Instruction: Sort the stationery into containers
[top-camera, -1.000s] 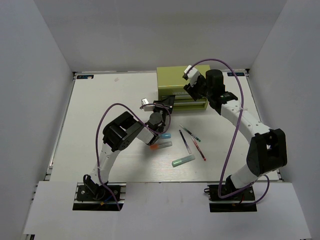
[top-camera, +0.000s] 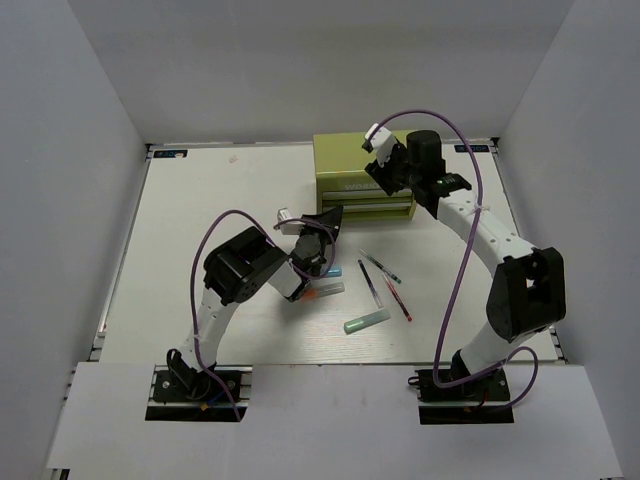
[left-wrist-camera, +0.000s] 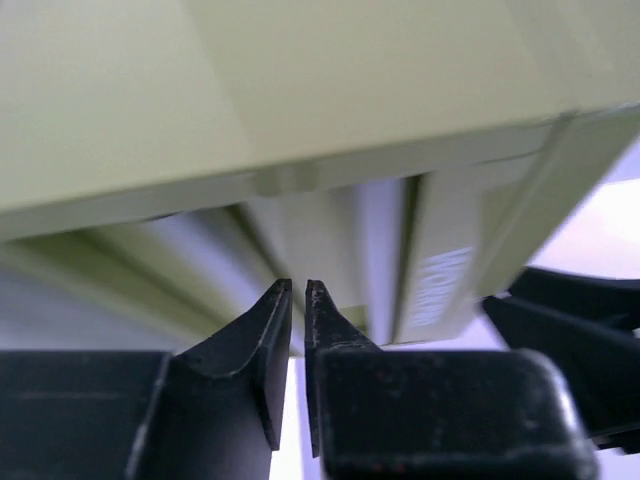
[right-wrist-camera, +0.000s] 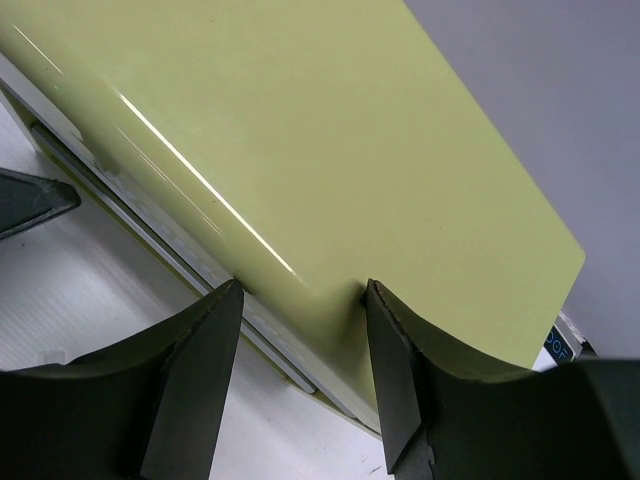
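An olive-green drawer box (top-camera: 345, 155) stands at the back of the table. My left gripper (top-camera: 335, 214) is just in front of its drawer fronts. In the left wrist view, its fingers (left-wrist-camera: 262, 350) are close together with a narrow gap and nothing between them. My right gripper is at the box's top front edge, its fingers (right-wrist-camera: 205, 350) apart over that edge; contact cannot be told. On the table lie a dark pen (top-camera: 370, 284), a green pen (top-camera: 380, 266), a red pen (top-camera: 397, 299), a green-capped tube (top-camera: 367, 321), an orange-ended tube (top-camera: 323, 291) and a blue piece (top-camera: 332, 271).
The left arm (top-camera: 245, 262) reaches over the table near the orange-ended tube and blue piece, partly covering them. Free table lies at the left and front left. Grey walls (top-camera: 320, 60) close the back and sides.
The left gripper has drawn back a little from the drawer fronts, toward the front left. My right gripper has shifted slightly left and back along the box. The stationery has not moved.
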